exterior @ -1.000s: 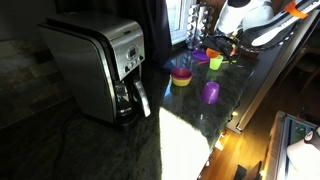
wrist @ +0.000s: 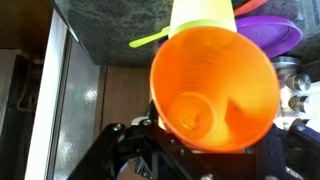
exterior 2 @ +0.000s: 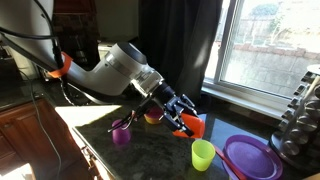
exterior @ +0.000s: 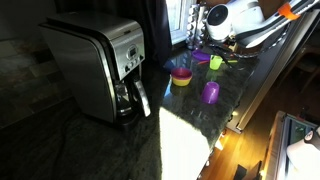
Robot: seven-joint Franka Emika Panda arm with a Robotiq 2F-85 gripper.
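Note:
My gripper is shut on an orange cup, whose round opening fills the middle of the wrist view. In exterior view 2 the orange cup is held above the counter, close to a yellow-green cup. The yellow-green cup shows partly behind the orange one in the wrist view. In exterior view 1 the yellow-green cup stands in front of the arm, where the orange cup is hard to make out.
A purple plate with a red utensil lies beside the cups, near a spice rack. A purple cup and stacked bowls stand nearer the coffee maker. Bare counter lies in front.
In exterior view 1 the gripper has shifted slightly left. The orange that showed above the yellow-green cup is now mostly out of sight. The other items stay in place.

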